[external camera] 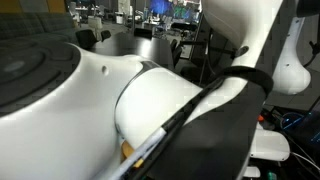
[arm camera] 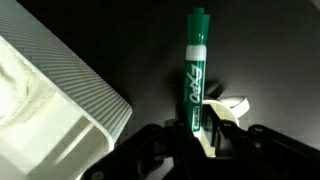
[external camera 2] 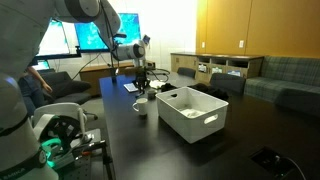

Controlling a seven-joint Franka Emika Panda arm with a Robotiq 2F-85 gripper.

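Observation:
In the wrist view my gripper is shut on a green marker (arm camera: 196, 65) with a white label band. The marker's capped end points away from the fingers. Behind the marker, a white mug (arm camera: 236, 104) shows partly, its handle to the right; marker and fingers hide much of it. I cannot tell how high the marker is above the mug. Exterior view 2 has a white mug (external camera 2: 141, 108) on the dark table beside the box. In exterior view 1 the arm blocks the gripper and marker.
A white open box (external camera 2: 191, 115) stands on the dark table (external camera 2: 220, 155), and its ridged wall (arm camera: 75, 75) is close on the left in the wrist view. Cables (external camera 2: 268, 158) lie at the table's right. Bare table spreads in front of the box.

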